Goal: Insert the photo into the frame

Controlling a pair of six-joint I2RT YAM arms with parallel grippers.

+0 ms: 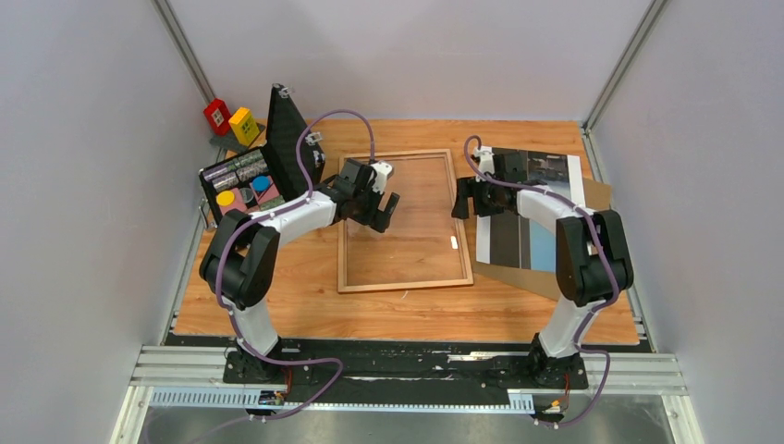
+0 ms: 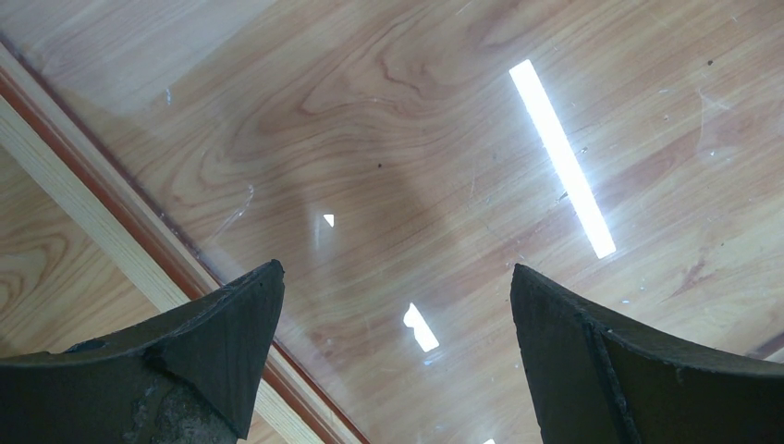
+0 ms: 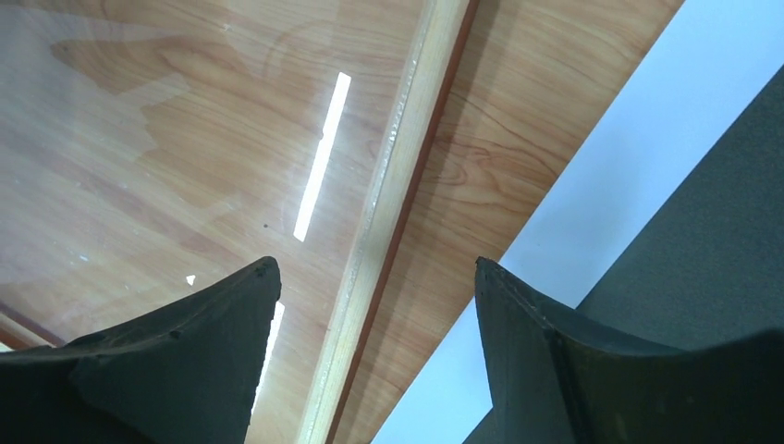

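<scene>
A wooden frame with a clear pane (image 1: 404, 283) lies in the table's middle. My left gripper is open above its left part, with only pane and frame rail in view beneath. My right gripper is open over the frame's right rail (image 3: 391, 191). The photo (image 1: 504, 245), dark with a white border and a picture panel, lies to the right of the frame on a brown board (image 1: 520, 281), partly hidden by the right arm.
An open black case (image 1: 287, 139) with coloured items stands at the left, with a red block (image 1: 216, 116) and yellow block (image 1: 244, 125) behind it. The table's front strip is clear.
</scene>
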